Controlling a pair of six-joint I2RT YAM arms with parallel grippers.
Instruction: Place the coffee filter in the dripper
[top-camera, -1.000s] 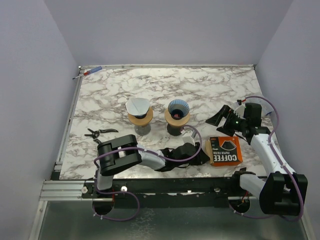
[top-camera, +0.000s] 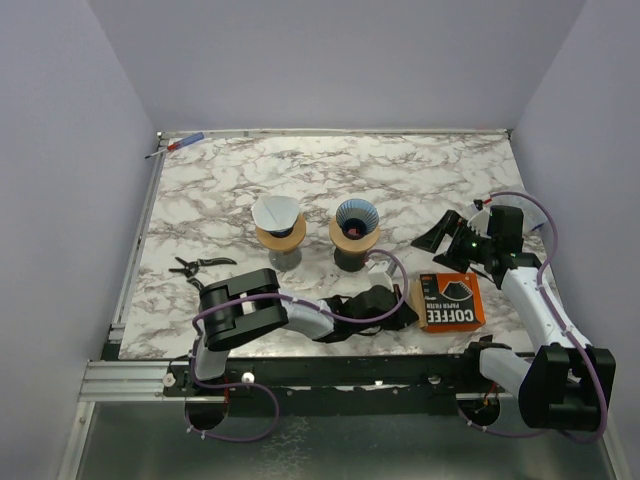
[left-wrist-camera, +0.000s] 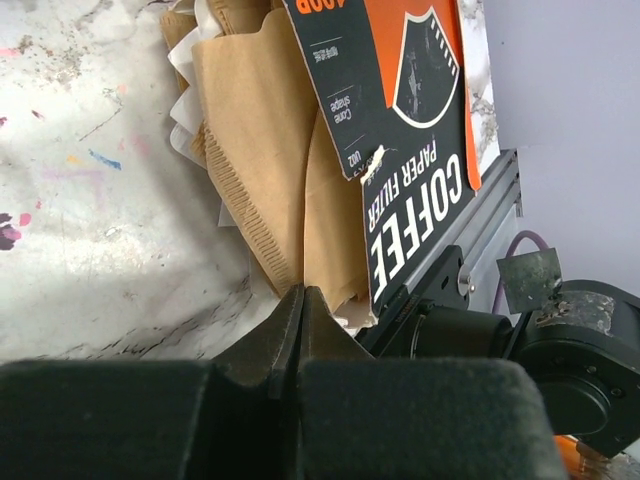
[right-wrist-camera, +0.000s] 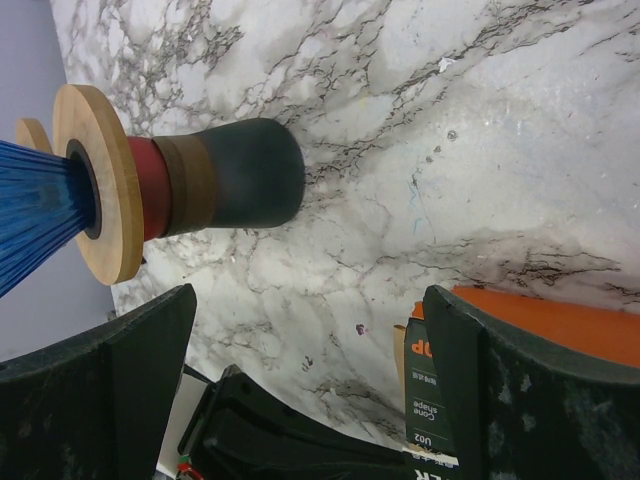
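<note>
The coffee filter box (top-camera: 450, 302) lies at the front right of the table, brown paper filters (left-wrist-camera: 250, 130) spilling from its open left end. My left gripper is shut at those filters' lower edge; whether any paper is pinched between the tips is unclear. My right gripper stands open above the table, just behind the box. The blue ribbed dripper (top-camera: 357, 216) sits in a wooden-ringed stand at the middle, with a white dripper (top-camera: 276, 214) on another stand to its left.
Pliers (top-camera: 200, 268) lie at the left, a screwdriver (top-camera: 175, 142) at the back left edge. The back of the marble table is mostly clear.
My left gripper has shifted very slightly at the box's left end. The right arm and the box look unchanged.
</note>
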